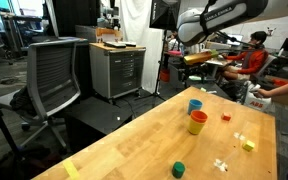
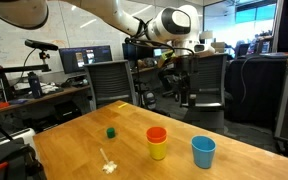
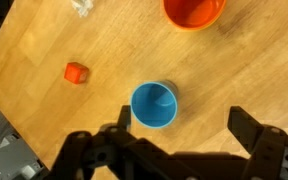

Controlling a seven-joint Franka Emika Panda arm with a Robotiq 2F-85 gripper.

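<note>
A blue cup (image 3: 155, 104) stands upright on the wooden table, and its open mouth faces the wrist camera. Beside it is a cup stack (image 2: 158, 142), red over yellow, a short gap away. High above the table hangs my gripper, open, its fingers wide apart and nothing between them. In the wrist view the blue cup shows ahead of the fingers, nearer the left one. The blue cup (image 1: 194, 106) stands below and close to the gripper's side of the table in exterior view 1.
A red block (image 3: 76, 73) lies near the table edge. A green object (image 1: 178, 170), a yellow block (image 1: 249, 145) and a whitish piece (image 2: 108, 159) are spread on the table. Its left half in exterior view 1 is mostly clear. Chairs stand behind.
</note>
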